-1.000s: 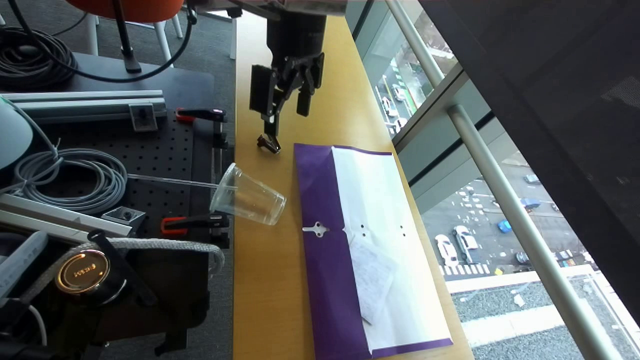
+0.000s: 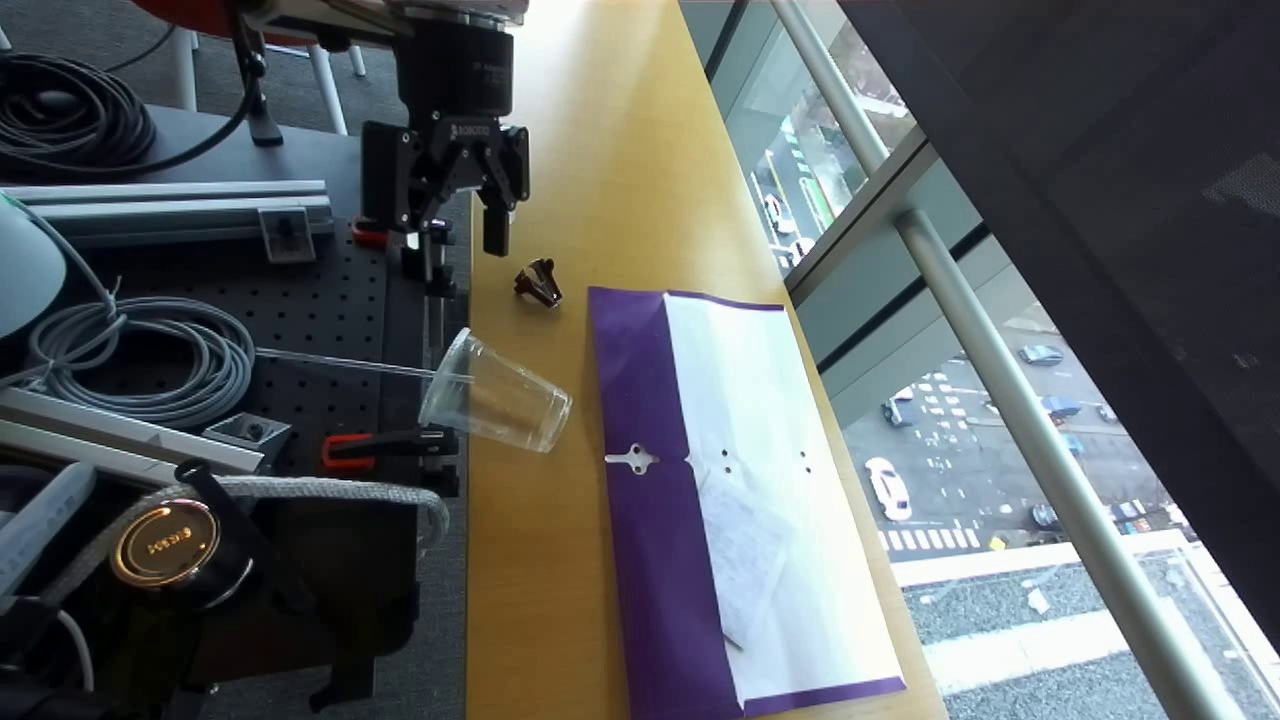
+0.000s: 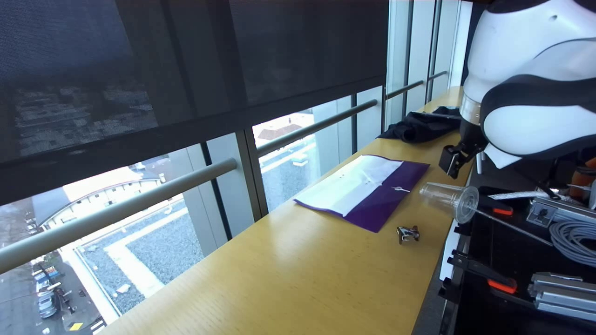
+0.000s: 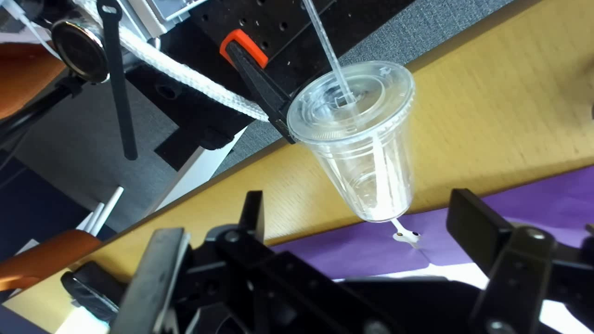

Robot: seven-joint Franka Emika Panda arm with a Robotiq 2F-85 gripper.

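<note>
Lying on its side on the wooden ledge, a clear plastic cup [image 2: 510, 402] has its lid [image 4: 356, 100] over the ledge's edge. Its straw [image 3: 514, 226] reaches out above the black pegboard. My gripper [image 2: 462, 228] stands open and holds nothing; it is beyond the cup in exterior view 1. In the wrist view the cup shows ahead, between and beyond the spread fingers. A small staple remover [image 3: 408, 234] rests on the ledge, apart from the cup. Beside them lies an open purple folder [image 2: 648, 540] with a white inside.
Black clamps with red ends [image 2: 384, 446] line the pegboard's edge near the cup. A grey cable coil [image 2: 144, 360] and metal profiles lie on the board. Dark cloth [image 3: 424, 125] sits farther along the ledge. Windows and a rail [image 2: 1020, 372] bound the other side.
In exterior view 1 my gripper has shifted left, from over the ledge near the staple remover to the ledge's edge. The cup, folder and staple remover have stayed put.
</note>
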